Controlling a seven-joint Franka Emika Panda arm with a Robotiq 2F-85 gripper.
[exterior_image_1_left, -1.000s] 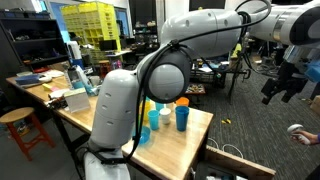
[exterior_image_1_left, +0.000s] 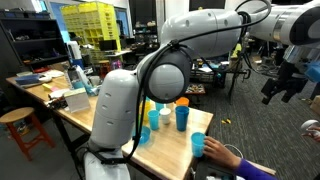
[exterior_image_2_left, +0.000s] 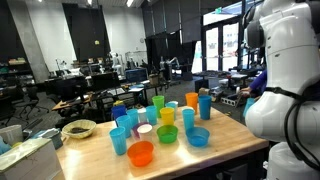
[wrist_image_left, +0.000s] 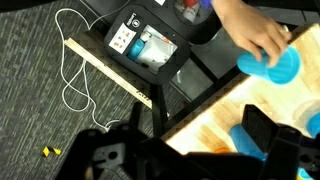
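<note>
In the wrist view my gripper is open, its dark fingers wide apart with nothing between them. A person's hand (wrist_image_left: 258, 32) reaches in at the upper right, on a light blue cup (wrist_image_left: 270, 68) at the table's edge. Exterior view 1 shows the same cup (exterior_image_1_left: 197, 144) by the front of the table, with a purple-sleeved arm behind it. On the table (exterior_image_2_left: 90, 158) stand several cups and bowls, among them an orange bowl (exterior_image_2_left: 140, 154), a green bowl (exterior_image_2_left: 196, 136) and a blue bowl (exterior_image_2_left: 146, 131). My open dark fingers are seen at the right of exterior view 1.
A black bin (wrist_image_left: 148, 42) with items inside lies beyond the table edge, beside a white cable (wrist_image_left: 75, 90) on the dark floor. A wicker basket (exterior_image_2_left: 78, 129) sits at the table's left. The large arm link spans exterior view 1.
A person's arm has come in from the lower right, with a light blue cup at its hand by the table edge. My arm looks unmoved.
</note>
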